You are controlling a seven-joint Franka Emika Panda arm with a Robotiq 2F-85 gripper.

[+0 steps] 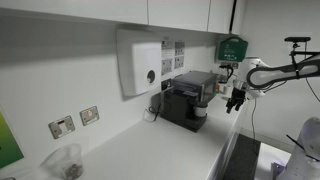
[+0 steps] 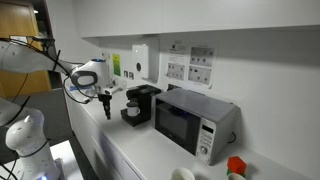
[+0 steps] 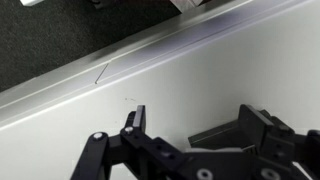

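Note:
My gripper [image 2: 107,105] points down near the front edge of the counter [image 2: 150,160], apart from the black coffee maker [image 2: 143,100]. In the wrist view the two black fingers of the gripper stand wide apart, with nothing held between them. Beneath them lie the white counter top and its front edge; a dark flat object [image 3: 222,135] shows near the right finger. A light-coloured pot or mug [image 2: 132,109] sits in the coffee maker; exterior view 1 shows this pot [image 1: 200,111] too.
A microwave [image 2: 190,125] stands beside the coffee maker. White cups [image 2: 182,174] and a red item [image 2: 236,164] are at the counter's near side. A clear bowl [image 1: 65,160] lies at the opposite end; between it and the coffee maker the counter is bare.

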